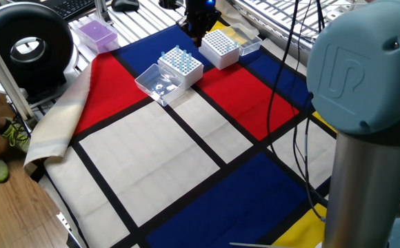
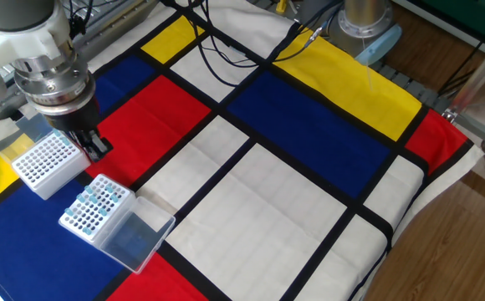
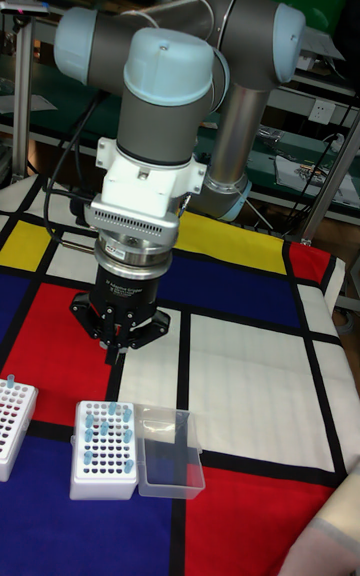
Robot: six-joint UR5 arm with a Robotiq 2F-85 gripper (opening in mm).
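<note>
My gripper (image 3: 113, 355) points down above the cloth, near two white tip racks. Its black fingertips look close together, but they are too small and dark to tell whether anything is between them. One rack (image 2: 97, 211) holds several pale blue tips (image 3: 107, 427) standing in its holes, and its clear lid (image 2: 138, 236) is folded open. Beside it, the other rack (image 2: 50, 165) shows mostly empty holes and a single blue tip (image 3: 11, 378) near one edge. In exterior view 1 the gripper hangs behind the racks, close to the emptier rack (image 1: 220, 49).
A purple box (image 1: 97, 36) stands at the cloth's far left corner in exterior view 1. Black cables (image 1: 295, 131) hang beside the arm's column. The large white cloth panel (image 2: 255, 221) is bare, and the cloth's edge is folded over (image 1: 61, 117).
</note>
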